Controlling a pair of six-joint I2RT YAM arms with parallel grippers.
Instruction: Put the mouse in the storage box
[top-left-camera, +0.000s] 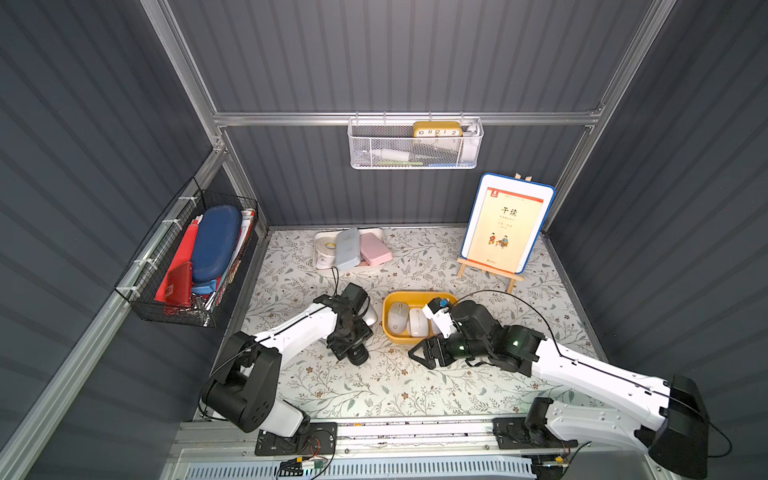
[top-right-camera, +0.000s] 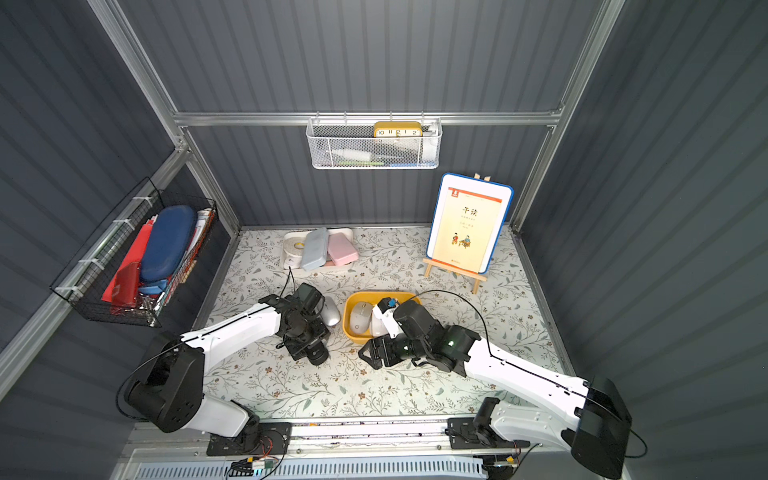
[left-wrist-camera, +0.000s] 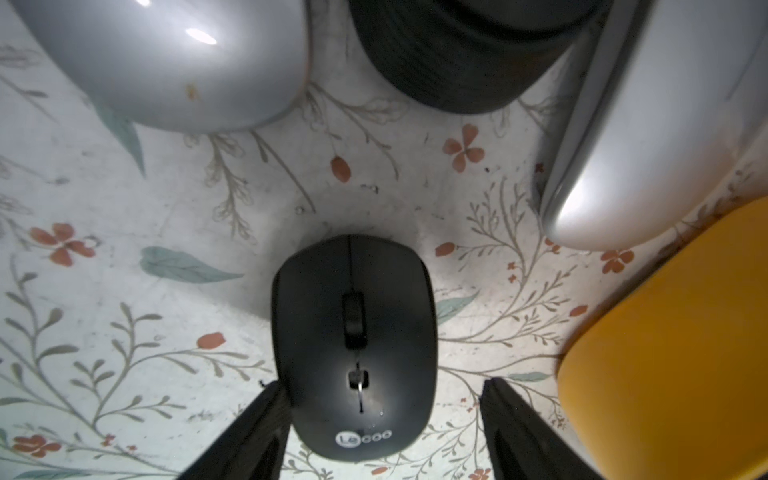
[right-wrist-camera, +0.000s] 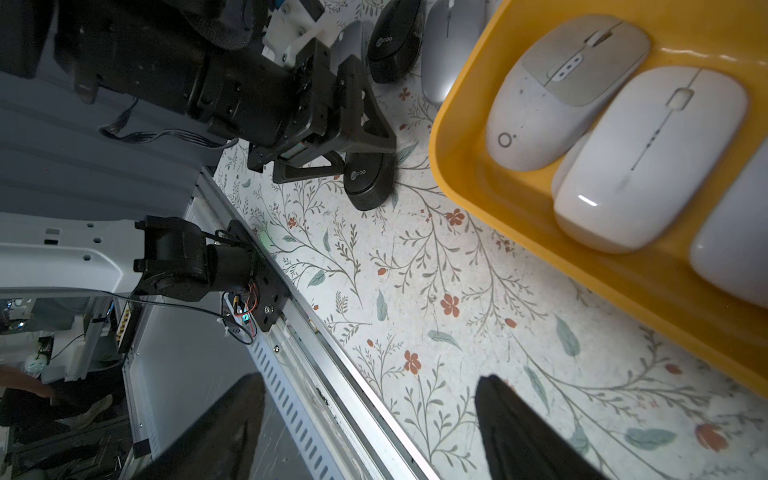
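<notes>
In the left wrist view, a black mouse (left-wrist-camera: 356, 344) lies on the patterned table between the spread fingers of my left gripper, which is open and not gripping it. The yellow storage box (right-wrist-camera: 512, 220) holds several mice, among them a grey-topped one (right-wrist-camera: 568, 88) and a white one (right-wrist-camera: 652, 160). My right gripper stands open at the box's front side, nothing between its fingers. More mice lie outside the box: a silver one (left-wrist-camera: 168, 56), a dark one (left-wrist-camera: 480, 48) and another silver one (left-wrist-camera: 664, 120).
Behind the mice stands a white tray (top-left-camera: 369, 269) with a pink case and a grey-blue case. A board on an easel (top-left-camera: 508, 224) is at the back right. Between the two grippers there is little room; the front table strip (top-left-camera: 405, 395) is clear.
</notes>
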